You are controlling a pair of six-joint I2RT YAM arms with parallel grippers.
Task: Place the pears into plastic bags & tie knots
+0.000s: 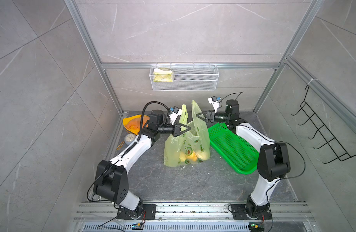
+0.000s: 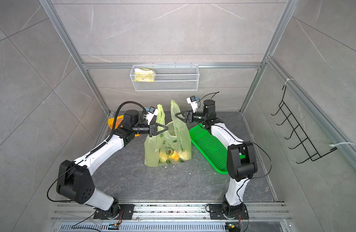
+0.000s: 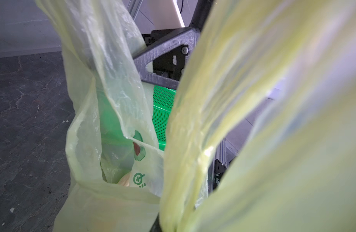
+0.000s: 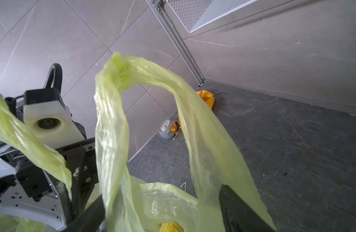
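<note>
A pale green plastic bag [image 1: 174, 150] with avocado prints stands upright mid-table, several yellow pears [image 1: 192, 157] showing through its lower front. My left gripper [image 1: 189, 129] is shut on the bag's left handle; in the left wrist view that gathered handle [image 3: 189, 170] runs down to the fingers, which it mostly hides. At the other side, my right gripper has its dark fingers [image 4: 234, 206] apart, with the raised right handle [image 4: 145, 69] standing between them. Through the bag mouth, a yellow patch [image 4: 171, 227] is visible low in the right wrist view.
A green perforated basket [image 1: 235, 152], empty where it shows, sits under the right arm. Back left lie an orange bag [image 1: 134, 123] and a small round object [image 1: 130, 138]. A wire rack [image 1: 193, 83] hangs behind. The front table is clear.
</note>
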